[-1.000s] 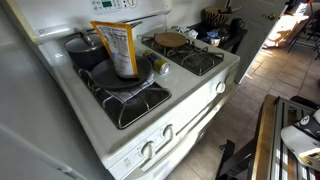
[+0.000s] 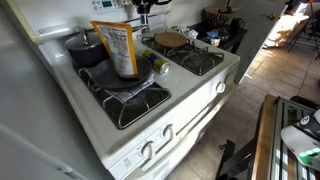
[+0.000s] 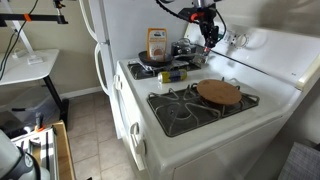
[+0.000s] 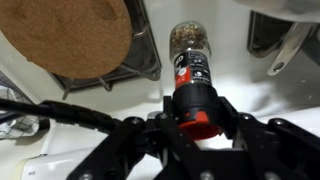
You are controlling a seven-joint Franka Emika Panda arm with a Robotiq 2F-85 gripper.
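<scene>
In the wrist view, a small spice jar [image 4: 190, 62] with a black and red label has its red cap end [image 4: 200, 126] toward me. My gripper is shut on that cap end, and the jar's clear end, full of tan and brown grains, points away. Seen from the second exterior view, my gripper [image 3: 208, 40] hangs over the back of the stove, near the control panel. In the first exterior view only a dark part of the arm [image 2: 147, 6] shows at the top edge. Whether the jar touches the surface below is hard to tell.
An orange and white pouch [image 2: 118, 48] stands on a dark pan [image 2: 130, 78], in front of a lidded pot [image 2: 86, 48]. A yellow-labelled jar [image 3: 172, 75] lies between the burners. A round brown board [image 3: 218, 92] covers one burner.
The arm has come into the first exterior view at the top, above the back of the stove. The pouch, pan and pot have stayed in place.
</scene>
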